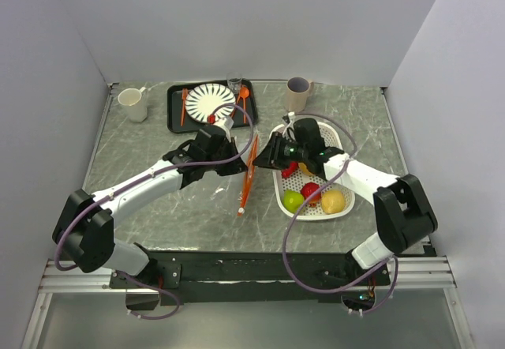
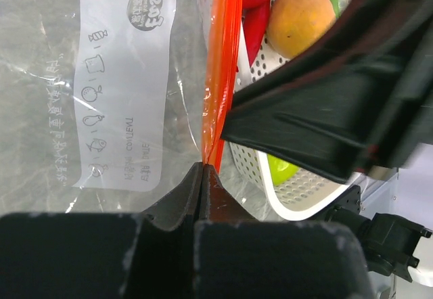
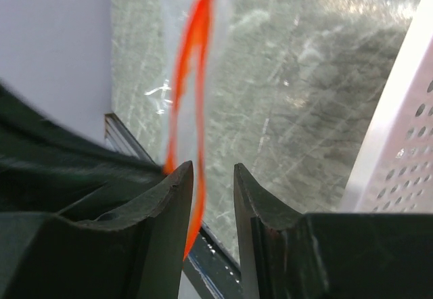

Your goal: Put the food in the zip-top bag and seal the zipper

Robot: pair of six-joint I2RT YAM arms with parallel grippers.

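Observation:
A clear zip top bag with an orange zipper strip (image 1: 246, 187) lies in the middle; the left wrist view shows its printed white label (image 2: 122, 82). My left gripper (image 1: 241, 167) is shut at the orange strip (image 2: 223, 55), its tips touching it. My right gripper (image 1: 262, 159) stands open just right of the strip, its fingertips close to my left gripper. A white perforated basket (image 1: 316, 213) holds the food: a green fruit (image 1: 293, 200), red apple (image 1: 310, 192), yellow fruit (image 1: 333, 201) and red pepper (image 1: 289, 168), partly hidden by my right arm.
A black tray (image 1: 175, 116) with a plate (image 1: 209, 99) and orange utensils stands at the back, a white mug (image 1: 132, 106) at back left, a grey mug (image 1: 297, 94) at back right. The counter's left front is fairly clear.

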